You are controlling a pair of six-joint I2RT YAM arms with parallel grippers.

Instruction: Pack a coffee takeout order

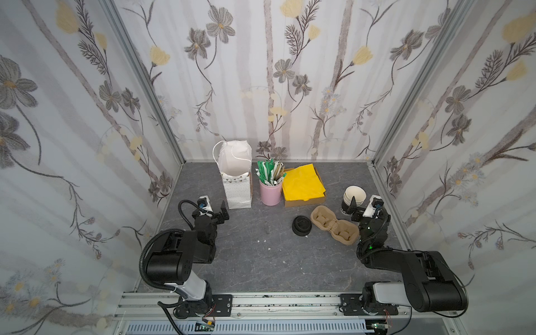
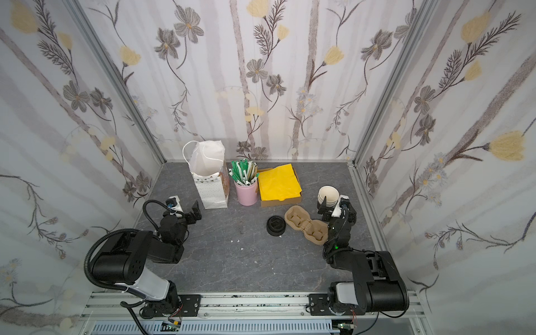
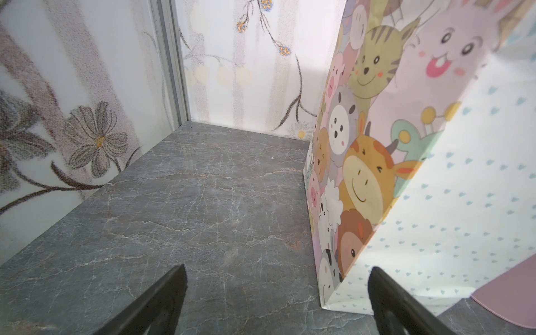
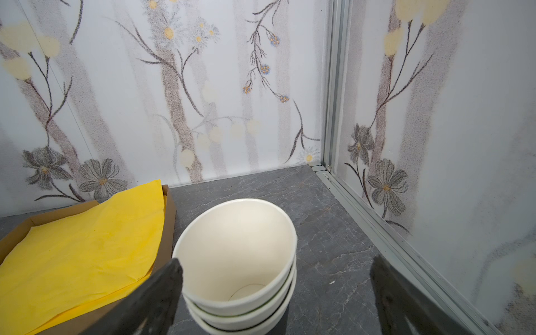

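Observation:
A white paper bag [image 1: 237, 189] with handles stands at back left, animal prints on one side [image 3: 363, 184]. A pink cup [image 1: 270, 193] of green and white packets is beside it. A black lid stack [image 1: 301, 225] lies beside a cardboard cup carrier [image 1: 344, 231]. Stacked white cups [image 4: 234, 256] stand at the right. My left gripper is open, empty, low before the bag's left. My right gripper is open just in front of the cup stack, fingers to either side in its wrist view.
A cardboard tray [image 1: 304, 202] with yellow napkins [image 1: 301, 181] sits at the back centre right. The front middle of the grey table [image 1: 262, 262] is clear apart from small white specks. Patterned walls enclose the sides and back.

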